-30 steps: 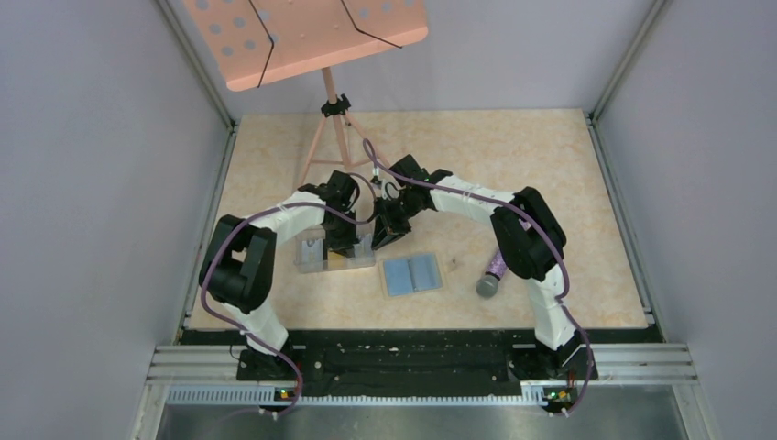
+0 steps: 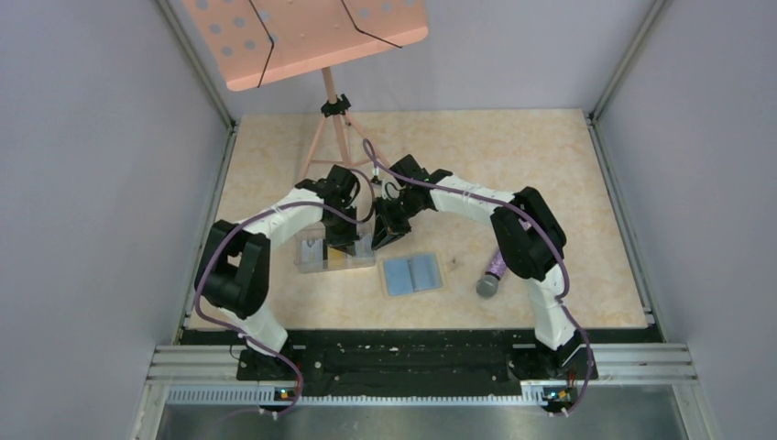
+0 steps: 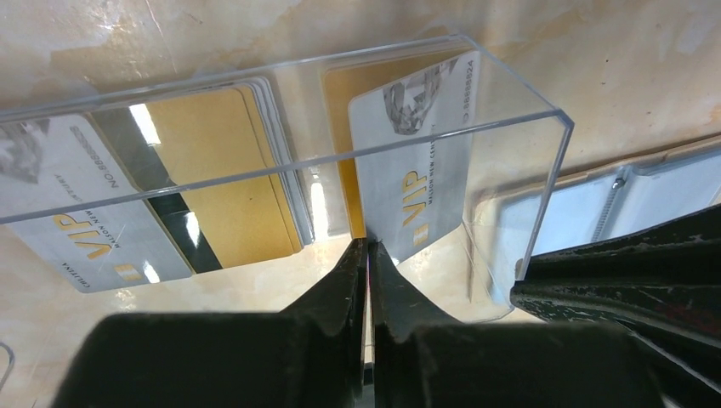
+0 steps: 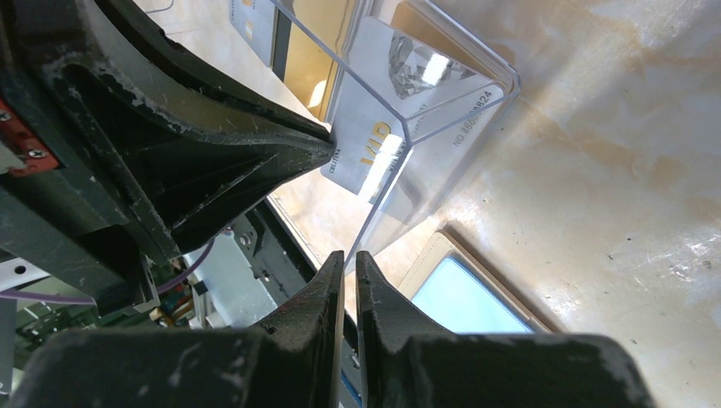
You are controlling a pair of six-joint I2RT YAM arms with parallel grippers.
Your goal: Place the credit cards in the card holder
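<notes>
The clear box (image 2: 311,267) holds silver and gold cards. At its right end a silver VIP card (image 3: 414,183) leans at an angle over a gold card (image 3: 342,161). My left gripper has its fingertips close together at that silver card's lower edge, a narrow gap between the fingers; whether they pinch a card is unclear. At the box's right front corner, my right gripper has its narrowly spaced fingertips touching the clear wall; its hold there is unclear. To the right of the box lies the open, light blue card holder (image 2: 412,275), its pockets looking empty.
A purple-handled object with a grey head (image 2: 487,286) lies on the right of the table. Behind the grippers rises a pink stand (image 2: 332,87). The table's back-right area is clear.
My left gripper has shifted slightly back and up over the box. The right arm, box and blue holder look unmoved.
</notes>
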